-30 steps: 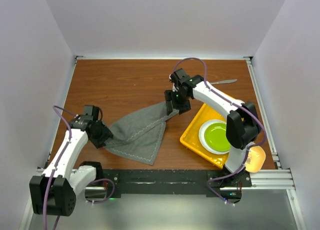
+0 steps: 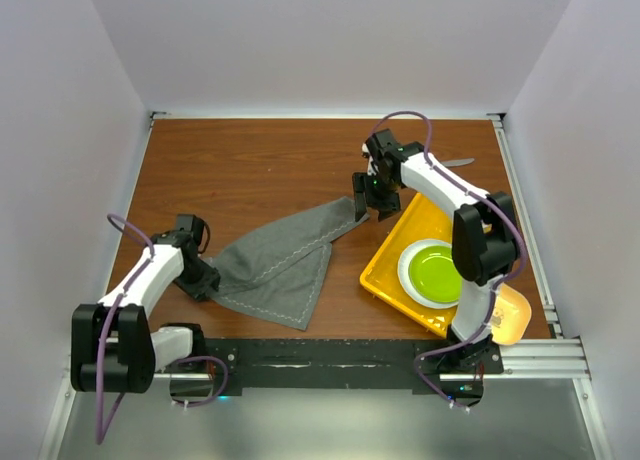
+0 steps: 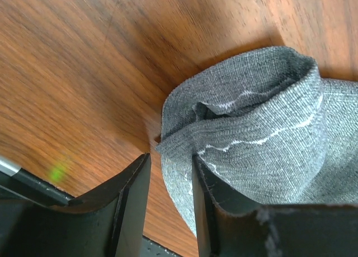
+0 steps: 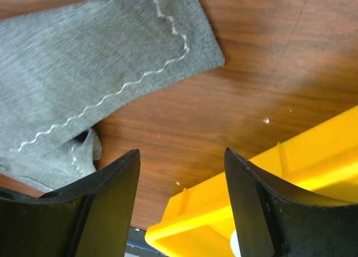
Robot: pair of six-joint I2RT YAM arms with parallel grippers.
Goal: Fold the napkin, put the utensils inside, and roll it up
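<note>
The grey napkin [image 2: 275, 265] lies partly folded on the wooden table, a band running diagonally across it. My left gripper [image 2: 206, 283] is at its bunched left end. In the left wrist view, the fingers of that gripper stand part open at the crumpled napkin edge [image 3: 263, 134], with no cloth clearly held. My right gripper [image 2: 372, 202] is beside the napkin's upper right tip. In the right wrist view, its fingers are open with bare table between them, below the napkin corner [image 4: 198, 53]. A knife [image 2: 459, 162] lies behind the right arm.
A yellow tray [image 2: 385, 285] with a white plate and green plate [image 2: 435, 275] stands at the right, close to the right gripper. An orange dish [image 2: 512, 315] is at the front right. The back left of the table is clear.
My right gripper has moved right, away from over the napkin's tip. My left arm has shifted slightly, with its gripper staying at the napkin's left end.
</note>
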